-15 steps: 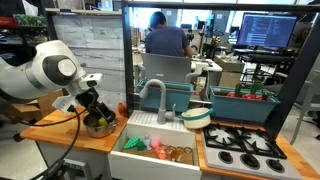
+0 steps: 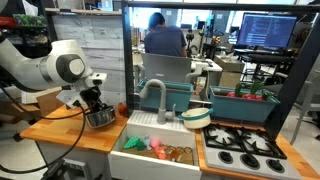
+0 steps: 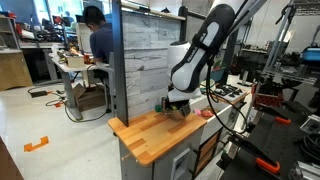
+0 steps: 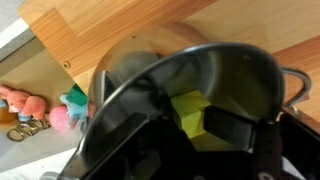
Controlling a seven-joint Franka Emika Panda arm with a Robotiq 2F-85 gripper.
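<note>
A metal pot (image 2: 101, 118) with a shiny rim stands on the wooden counter, left of the sink. My gripper (image 2: 93, 104) reaches down into it from the left. Inside the pot, the wrist view shows a yellow-green object (image 4: 190, 112) between the dark fingers of the gripper. The fingers stand part way apart, one at each side of it; whether they press on it cannot be made out. In the second exterior view, the arm mostly hides the pot.
Right of the pot is the sink (image 2: 118, 148) with colourful toys (image 2: 172, 153) in it and a faucet (image 2: 152, 92) behind. A stove (image 2: 245, 148) lies farther right. Bare wooden counter (image 3: 150, 148) extends beside the pot; a grey panel wall (image 2: 98, 50) rises behind.
The arm has moved right over the pot, and its gripper has gone down into it. The yellow-green object, visible earlier from exterior view 1, is now hidden there. The pot has moved.
</note>
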